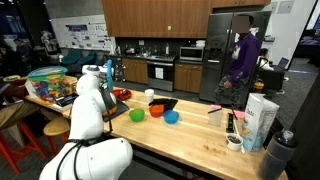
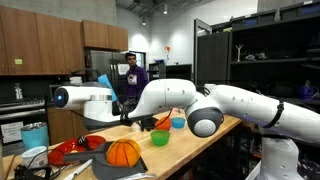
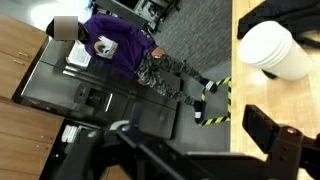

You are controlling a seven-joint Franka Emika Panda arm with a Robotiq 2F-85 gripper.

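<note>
My gripper stands open in the wrist view, its dark fingers spread at the bottom with nothing between them. A white cup shows at the upper right there, apart from the fingers. In exterior view 1 the arm reaches over the table's left part, by the red pan; a blue band marks its wrist. On the table are a green bowl, an orange bowl, a blue bowl and a black item.
A person in a purple hoodie is by the fridge. A red pan, an orange ball and a blue pot crowd the table's left end. A white bag and dark bottle stand right. Mid-table is mostly bare.
</note>
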